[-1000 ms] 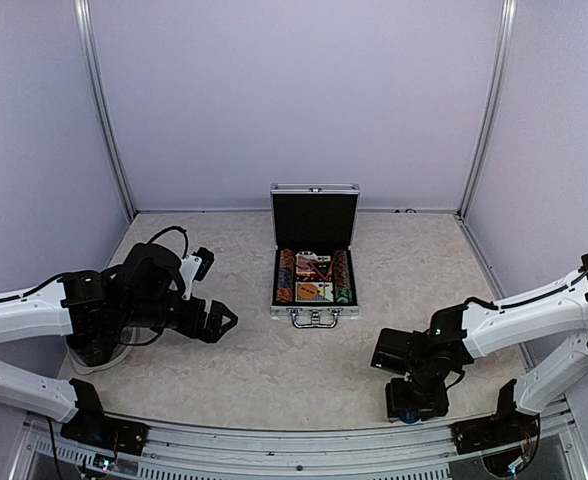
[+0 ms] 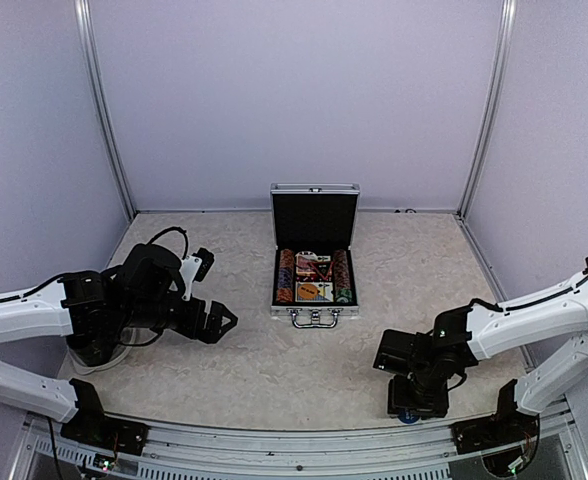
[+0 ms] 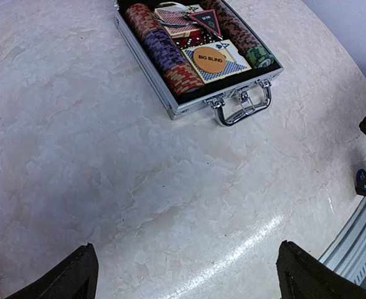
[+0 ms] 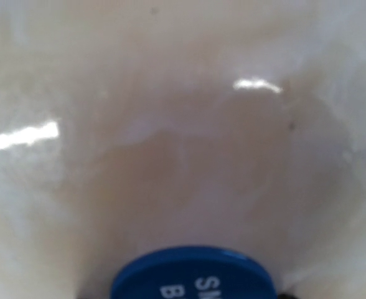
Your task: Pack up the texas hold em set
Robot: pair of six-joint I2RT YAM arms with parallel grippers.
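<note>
The open aluminium case stands mid-table, holding chip rows, card decks, a red triangular button and an orange BIG BLIND button. My left gripper is open and empty, left of the case. At the front right, my right gripper is low over a blue button with white lettering, seen at the bottom of the right wrist view and partly under the gripper in the top view. Its fingers are mostly hidden, so I cannot tell whether they hold the button.
The table is clear between the case and the front rail. A pale object lies under the left arm. The front rail runs just beside the blue button, and walls enclose the back and sides.
My right gripper has shifted very slightly to the right. The left arm and the case have not moved.
</note>
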